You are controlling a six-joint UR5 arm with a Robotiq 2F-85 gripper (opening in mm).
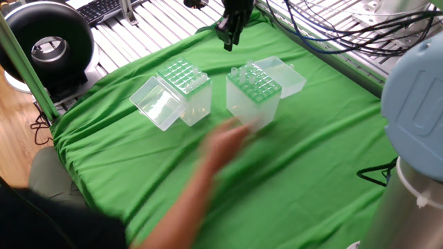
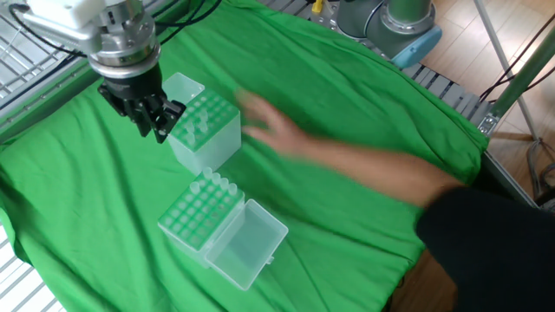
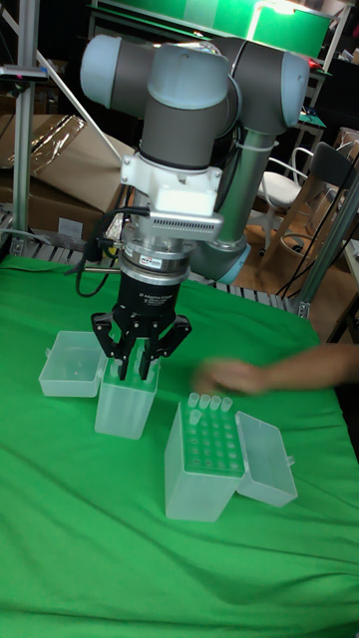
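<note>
My gripper (image 3: 134,372) hangs pointing down with a gap between its fingers, and no object shows there. In exterior view 3 it overlaps one translucent tube box (image 3: 126,410); in exterior view 1 the gripper (image 1: 228,43) appears behind and above that box (image 1: 250,107). The box has a green gridded top (image 1: 257,87), its lid (image 1: 284,75) folded open, and a few clear tubes (image 2: 198,127) upright at one side. A second such box (image 1: 196,111) stands beside it, lid (image 1: 158,104) open, with several tubes (image 3: 210,403) along one edge.
A person's blurred hand (image 2: 269,126) is close beside the first box. Green cloth (image 1: 304,166) covers the table, with free room around the boxes. Cables (image 1: 339,41) and a metal slatted surface lie behind.
</note>
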